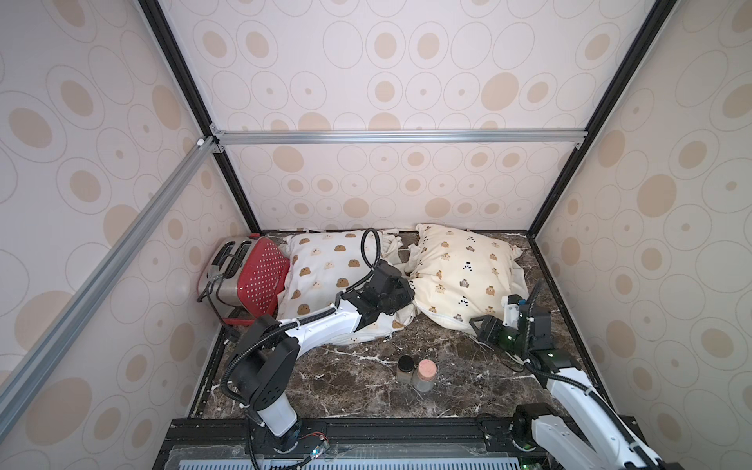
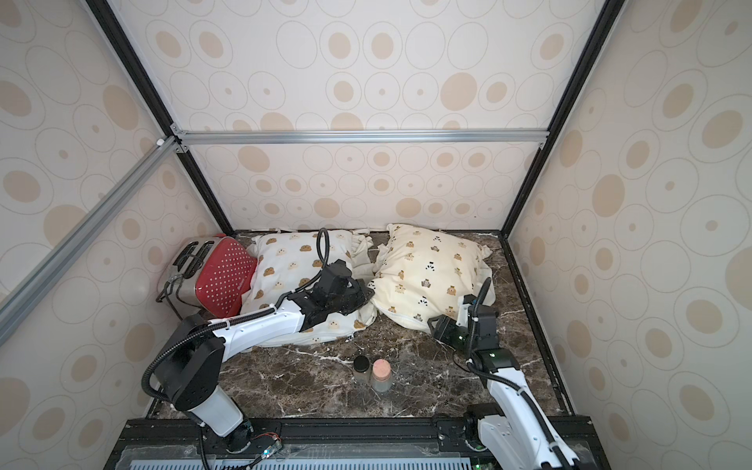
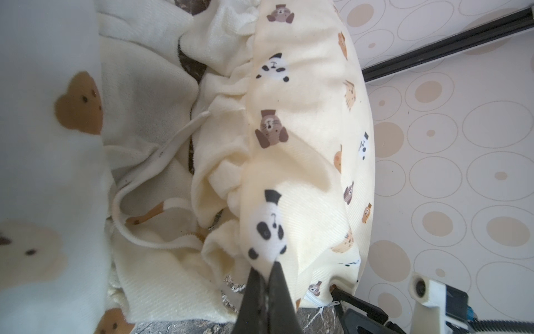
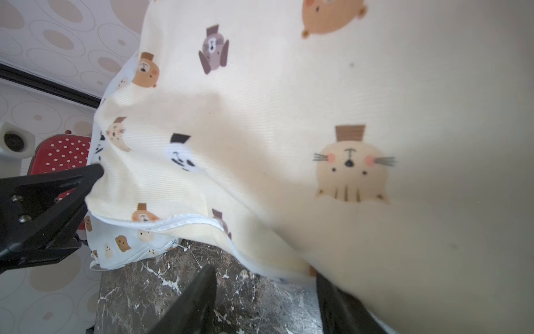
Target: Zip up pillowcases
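Observation:
The cream pillowcase point(image 1: 463, 270), printed with small animals, lies stuffed at the right. Its left front corner is pinched by my left gripper, whose fingers are shut on the cloth below a panda print. At the pillow's front edge my right gripper stands open, its fingers apart. In the right wrist view a white zipper strip point(image 4: 183, 221) runs along the lower edge toward the gap between those fingers; no zipper pull can be made out. A second, white pillowcase point(image 1: 333, 262) with brown prints lies to the left.
A red dotted toaster point(image 1: 258, 274) stands at the far left. Two small jars, one black-lidded point(image 1: 405, 365) and one pink-lidded point(image 1: 425, 372), sit on the dark marble surface point(image 1: 344, 384) in front, which is otherwise mostly clear.

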